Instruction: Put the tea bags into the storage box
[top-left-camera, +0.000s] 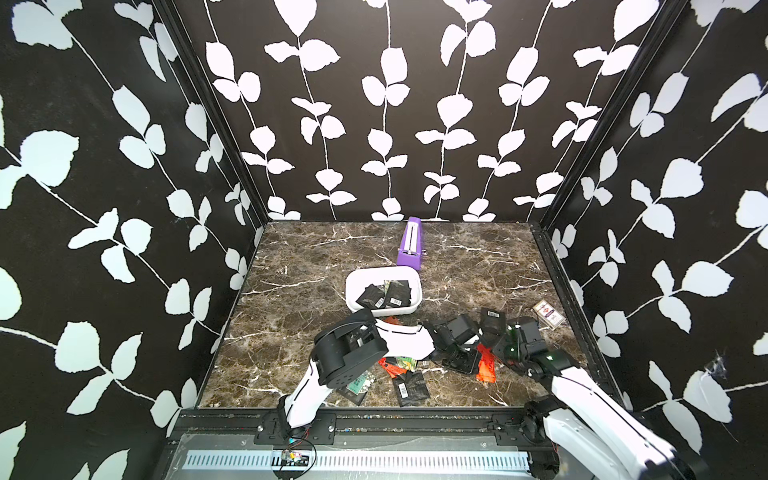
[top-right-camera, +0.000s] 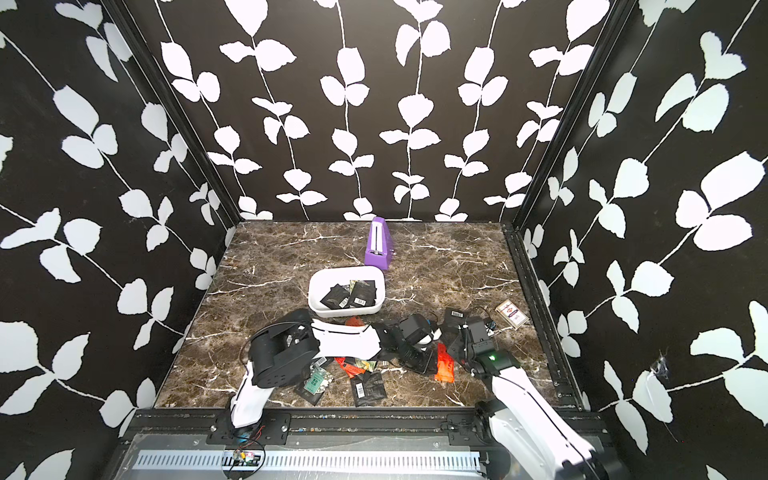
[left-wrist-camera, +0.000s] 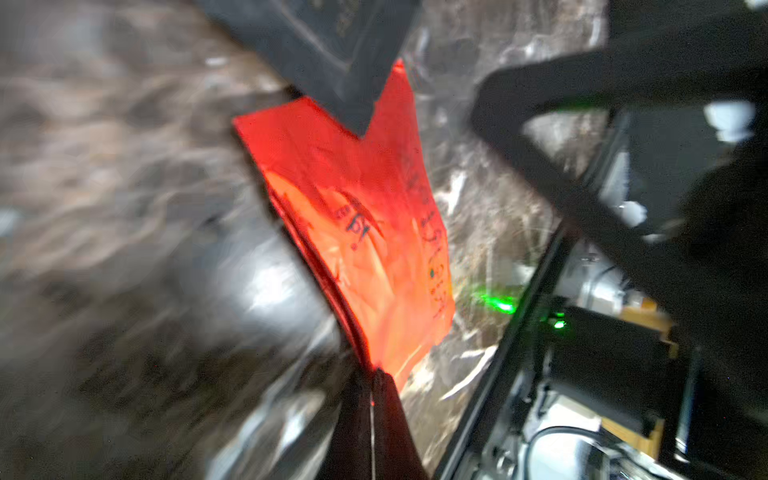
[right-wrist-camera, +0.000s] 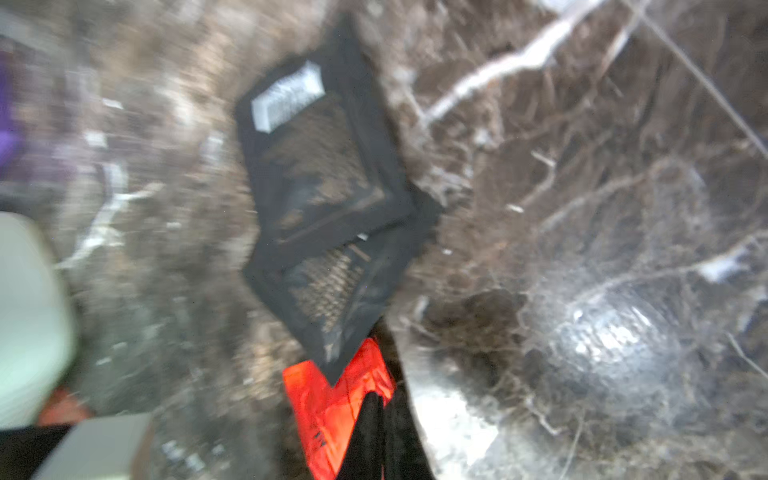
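Note:
A red-orange tea bag (left-wrist-camera: 360, 216) lies on the marble table partly under a dark tea bag's corner. My left gripper is shut, its tips at the red bag's lower corner; whether it pinches the foil I cannot tell. My right gripper is shut too, its tips over the red bag's edge, with no clear grip on it. Two overlapping black tea bags (right-wrist-camera: 320, 160) lie beyond it. The white storage box (top-left-camera: 349, 297), holding several black bags, stands behind the left arm. More bags, including a black one (top-left-camera: 411, 389), lie under and in front of that arm.
A purple object (top-left-camera: 409, 244) stands behind the box. At the table's right lies a small white-and-red pack (top-left-camera: 549, 313). Both arms crowd the front right area; the back left and back right of the table are clear.

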